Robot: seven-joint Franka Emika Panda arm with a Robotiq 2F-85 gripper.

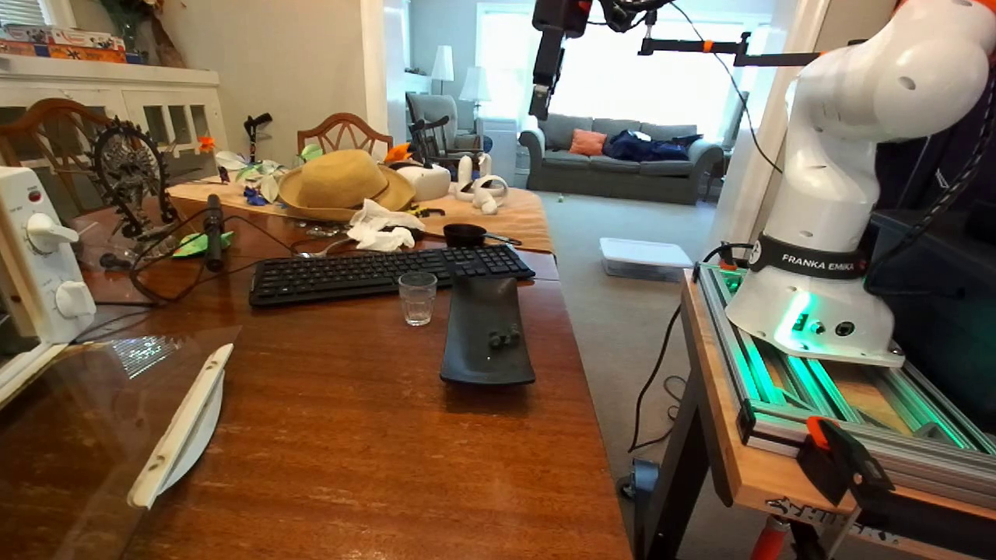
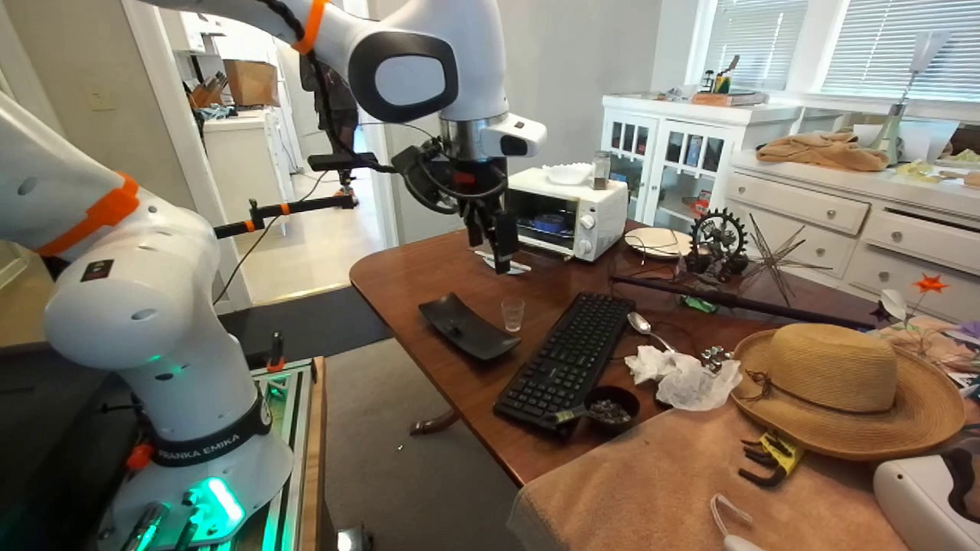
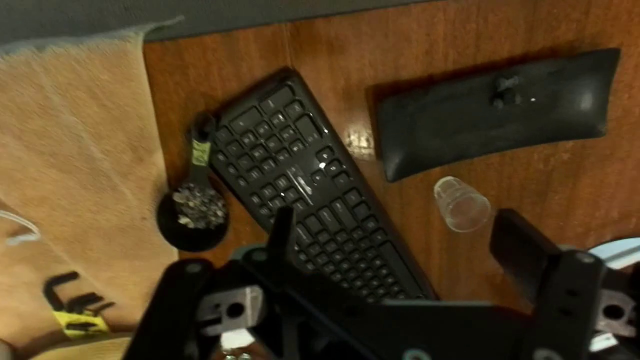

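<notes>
My gripper is held well above the table, its fingers wide apart and empty. In exterior view 2 the gripper [image 2: 501, 252] hangs over the tabletop, pointing down. A clear glass [image 3: 462, 205] stands on the wood between the keyboard and the tray, toward the right finger in the wrist view. Beside it lies a long black curved tray [image 3: 498, 117] with a few small dark pieces [image 3: 507, 91] on it. The black keyboard [image 3: 324, 198] runs diagonally below the gripper. Left of it sits a small black handled cup [image 3: 193, 210] filled with greyish bits.
A tan cloth [image 2: 661, 487] covers one table end, bearing a straw hat [image 2: 841, 376] and a yellow-black tool [image 2: 773, 456]. White crumpled paper [image 2: 689, 378] and a spoon [image 2: 650, 330] lie near the keyboard. The toaster oven [image 2: 570, 211] stands farther off. Bare wood [image 1: 392, 448] lies before the tray.
</notes>
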